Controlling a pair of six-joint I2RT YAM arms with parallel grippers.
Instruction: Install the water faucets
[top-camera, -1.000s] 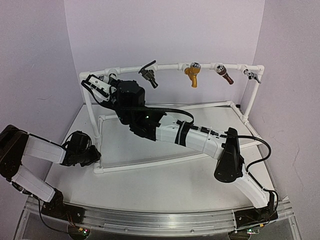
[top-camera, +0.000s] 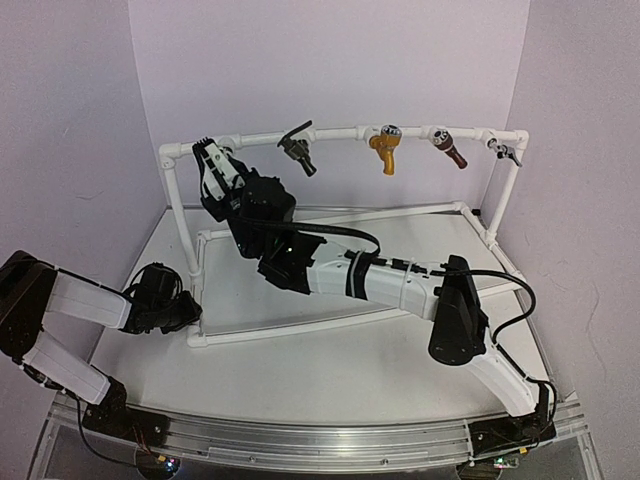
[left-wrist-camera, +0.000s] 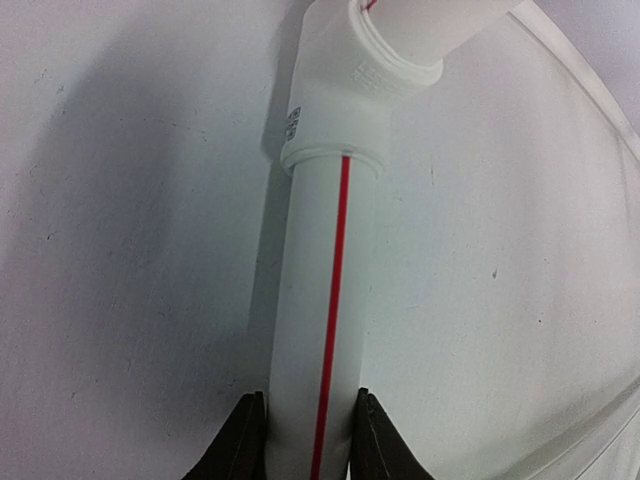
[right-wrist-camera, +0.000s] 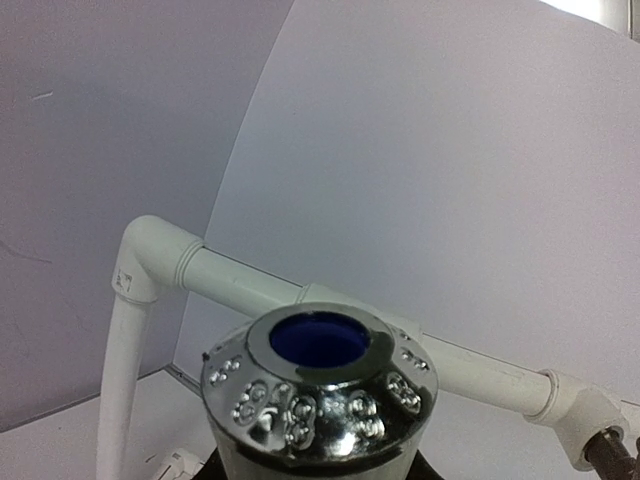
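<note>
A shiny chrome faucet (right-wrist-camera: 325, 415) with a dark blue hole in its end fills the bottom middle of the right wrist view. My right gripper (top-camera: 216, 158) is shut on it, close to the leftmost tee of the upper pipe; dark fingers (right-wrist-camera: 424, 468) show at the faucet's sides. That tee (right-wrist-camera: 316, 292) is mostly hidden behind the faucet, and contact between them cannot be judged. In the left wrist view, my left gripper is shut on a white pipe (left-wrist-camera: 320, 300) with a red stripe, at the frame's front-left corner.
Along the upper pipe (top-camera: 345, 133) sit a dark green faucet (top-camera: 297, 150), a yellow faucet (top-camera: 385, 148), a brown faucet (top-camera: 449, 149) and a silver faucet (top-camera: 505, 152). The right arm (top-camera: 390, 285) spans the frame's middle. Bare table (top-camera: 300, 375) lies in front.
My right gripper has swung upward and a little to the right, with its tip now pointing more toward the upper pipe. The left arm stays in place.
</note>
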